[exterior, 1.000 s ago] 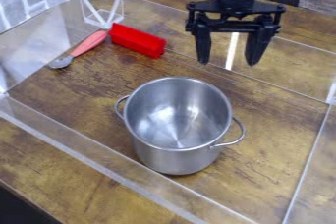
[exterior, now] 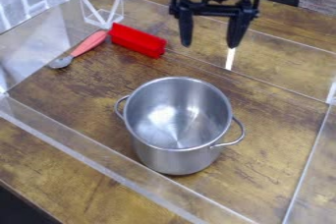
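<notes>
My black gripper (exterior: 209, 28) hangs open over the back middle of the table, slightly blurred, with nothing between its fingers. Below it, toward the front, stands a large steel pot (exterior: 176, 127) with two side handles, empty inside. A red block (exterior: 137, 39) lies to the left of the gripper. Farther left, a utensil with a red handle (exterior: 86, 44) and a silver end rests on the wood.
Clear plastic walls (exterior: 313, 169) border the wooden work area. A small white rack (exterior: 102, 12) sits at the back left. The wooden surface (exterior: 269, 90) right of the pot is bare.
The gripper has moved left and upward in the view, toward the red block. The pot, block and utensil have not moved.
</notes>
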